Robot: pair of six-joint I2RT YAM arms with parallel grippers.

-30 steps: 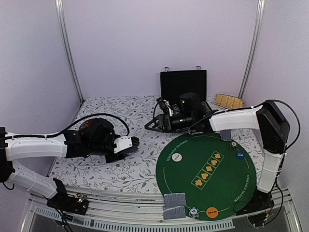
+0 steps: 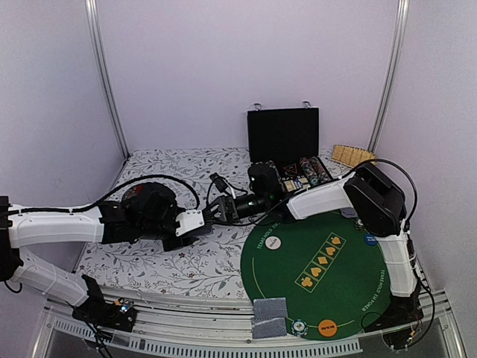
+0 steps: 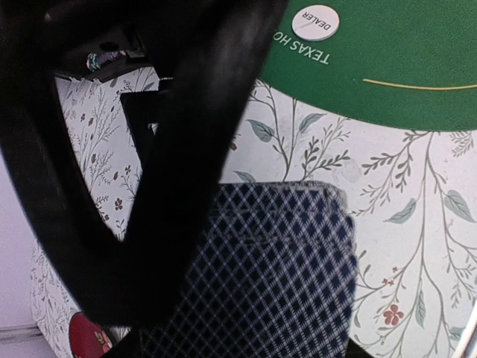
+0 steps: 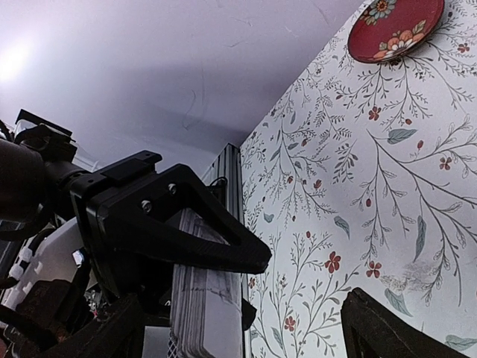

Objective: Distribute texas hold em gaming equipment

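My left gripper (image 2: 200,222) holds a thick deck of blue-backed cards (image 3: 268,276) over the flowered cloth left of the green mat (image 2: 350,287). The deck's pale edges (image 4: 205,321) face my right wrist camera. Coming in from the right, my right gripper (image 2: 220,207) stands open close to the deck, whose end reaches between its spread fingers. Whether these fingers touch the cards I cannot tell. One dark right finger (image 3: 197,127) covers much of the left wrist view. On the mat lies the white dealer button (image 2: 273,243).
Two blue-backed cards (image 2: 269,317) lie at the mat's front edge, beside a chip (image 2: 299,328) and an orange button (image 2: 327,328). An open chip case (image 2: 283,134) and a wicker basket (image 2: 352,156) stand behind. A red floral dish sits at the left.
My right arm has swung left and slightly down from over the mat's back edge to the deck, its gripper staying open. The left arm has kept its place.
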